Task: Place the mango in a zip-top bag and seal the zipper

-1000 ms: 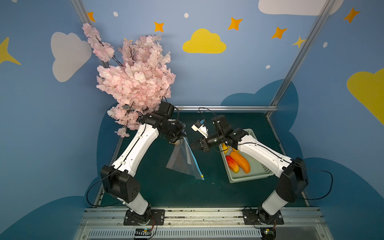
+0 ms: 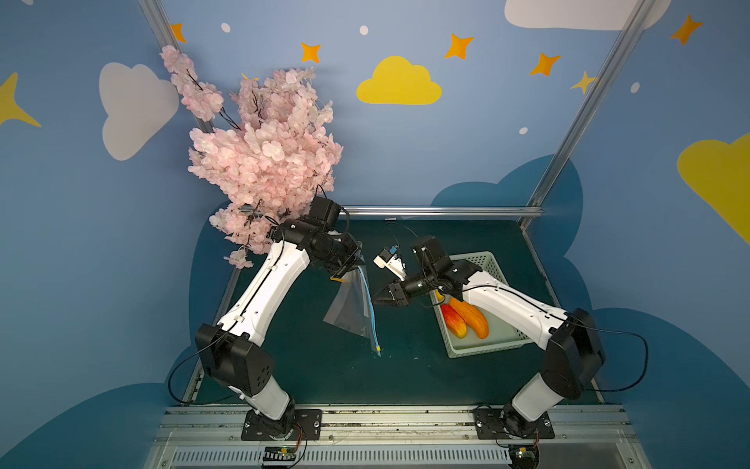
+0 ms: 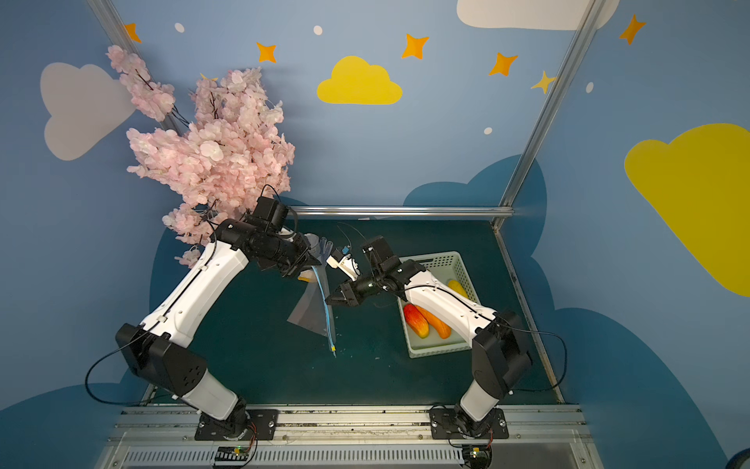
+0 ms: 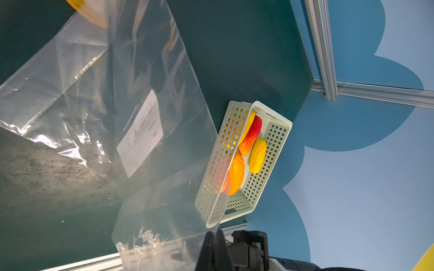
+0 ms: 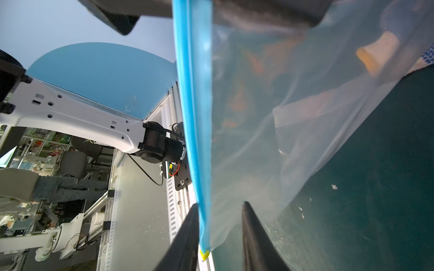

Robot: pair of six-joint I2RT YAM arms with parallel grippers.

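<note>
A clear zip top bag [image 2: 351,306] with a blue zip strip [image 2: 368,305] hangs from my left gripper [image 2: 359,262], which is shut on its upper corner. In the left wrist view, the closed fingertips [image 4: 210,246] meet at the bag's edge. My right gripper [image 2: 378,299] is open just right of the zip strip. In the right wrist view, its fingers [image 5: 184,239] point toward the strip's lower part, near the yellow slider end [image 5: 204,255]; nothing shows gripped between them. Red-yellow mango [image 2: 454,320] and orange fruit [image 2: 471,316] lie in the basket [image 2: 450,349].
More yellow fruit [image 4: 258,155] lies in the basket, under the right arm in the top views. A pale item with a yellow edge [image 5: 373,58] lies behind the bag. Pink blossoms [image 2: 265,148] crowd the back left. The front middle of the table is clear.
The bag's lower zip end has swung left and now hangs more steeply. My right gripper has come slightly lower and nearer the strip. The left arm looks still.
</note>
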